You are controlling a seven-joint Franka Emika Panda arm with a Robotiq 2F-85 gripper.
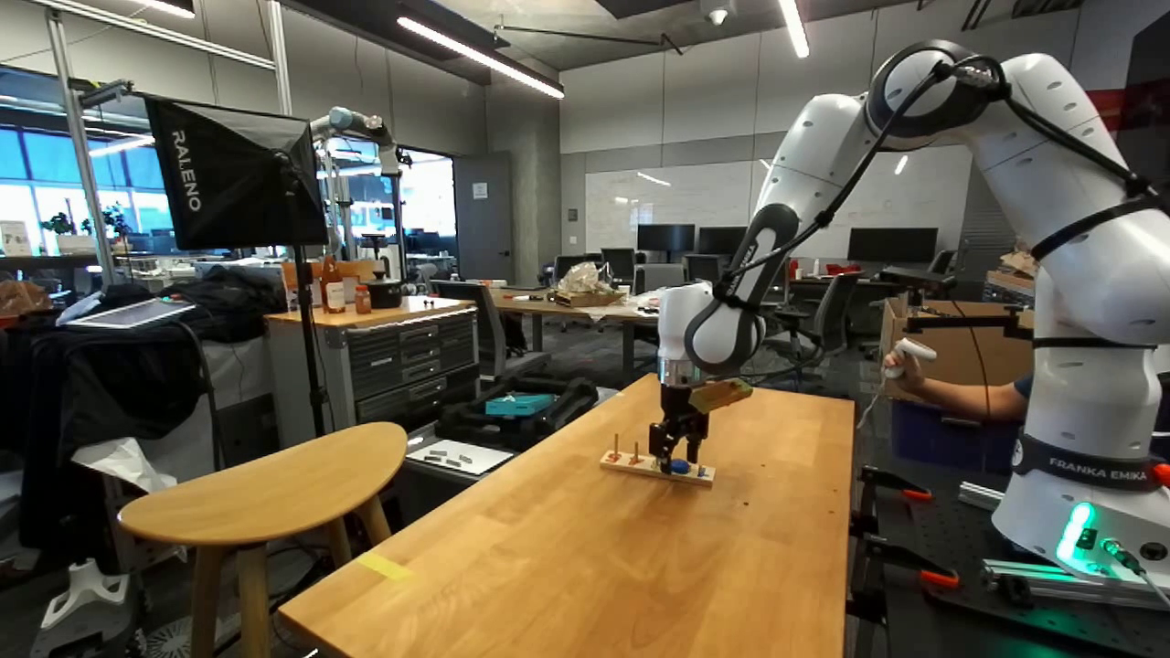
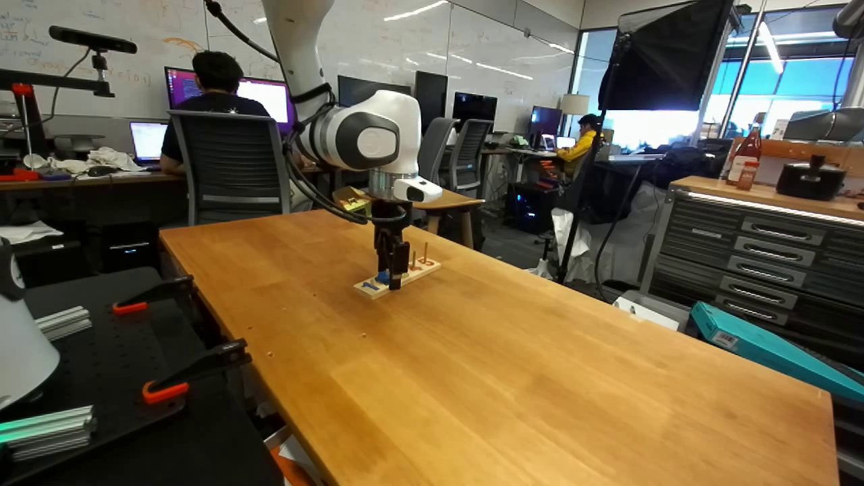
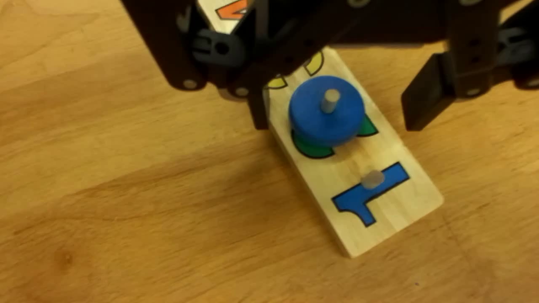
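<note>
A blue ring (image 3: pixel 323 121) lies round a peg on the green number of a wooden peg board (image 3: pixel 399 212), the peg's tip standing out of its hole. Beside it, the peg on the blue "1" is bare. My gripper is part open, one finger on either side of the ring; a gap shows between the ring and each finger. Low over the board, the gripper (image 1: pixel 675 465) appears in exterior view 1, with the ring (image 1: pixel 681 466) between its fingers. From the other side, in exterior view 2, the gripper (image 2: pixel 390 283) partly covers the ring (image 2: pixel 382 277).
The wooden table (image 1: pixel 614 548) is bare around the board. Black clamps with orange ends (image 1: pixel 938 578) sit along the table's robot side. A person's hand (image 1: pixel 906 371) holds a white controller beyond the table.
</note>
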